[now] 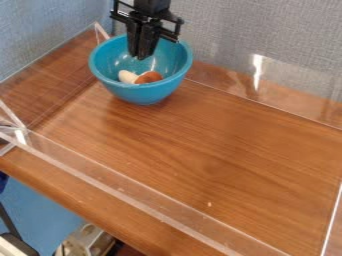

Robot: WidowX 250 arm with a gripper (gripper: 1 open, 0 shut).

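Note:
A teal bowl [143, 92] sits at the back left of the wooden table, holding a pale item [128, 77] and an orange-brown item [150, 77]. My black gripper [142, 53] hangs over the back of the bowl, its tips near rim height above the items. Whether its fingers are open or shut is hard to make out, and nothing clearly shows held between them.
The wooden table [201, 160] is clear across the middle, front and right. Clear panels edge it, with grey textured walls behind and blue floor with a metal fitting [87, 240] at the lower left.

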